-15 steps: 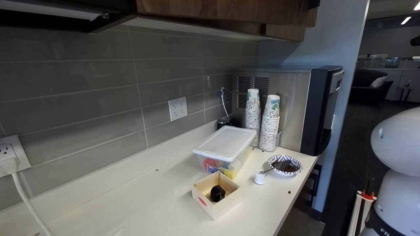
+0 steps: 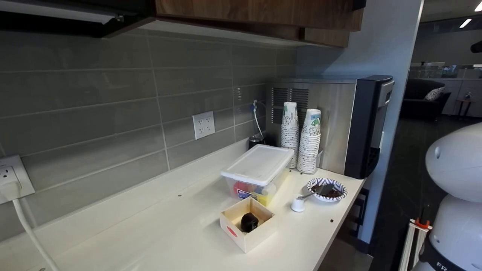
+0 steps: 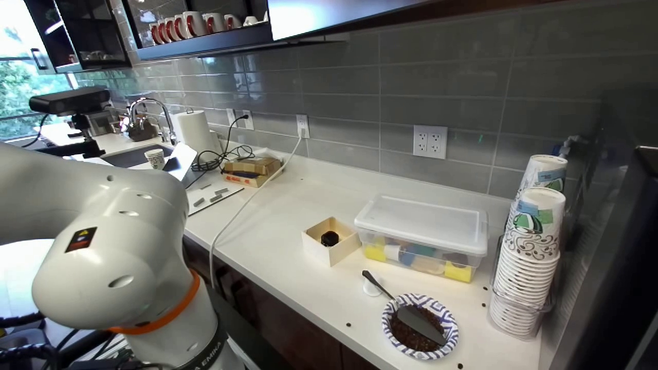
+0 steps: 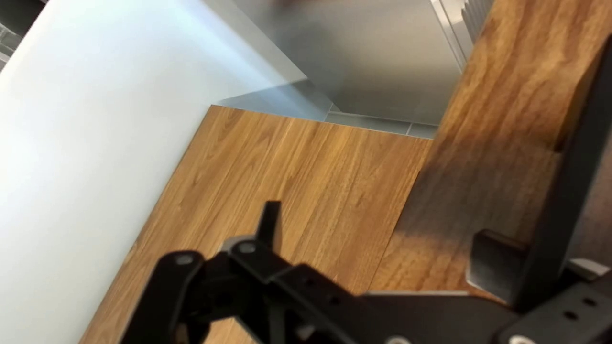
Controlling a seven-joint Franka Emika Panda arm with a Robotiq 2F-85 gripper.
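Observation:
In the wrist view my gripper is open, its two fingertips set well apart. Between them I see only wood panels (image 4: 321,195) behind, and nothing is held. A long black bar (image 4: 579,166), which looks like a cabinet handle, runs close by the right finger; whether they touch I cannot tell. On the counter, a small open wooden box (image 2: 261,236) contains a black object (image 2: 249,222). A patterned bowl (image 3: 452,339) of dark bits has a dark-bladed utensil (image 3: 419,324) resting in it. Neither exterior view shows the gripper.
A lidded clear bin (image 3: 425,228) stands beside the wooden box. Two cup stacks (image 2: 309,144) rise against the steel machine (image 2: 336,122). Wood cabinets (image 2: 262,13) hang overhead. A white cup (image 2: 298,204) sits near the bowl. Left of the box the counter is mostly clear.

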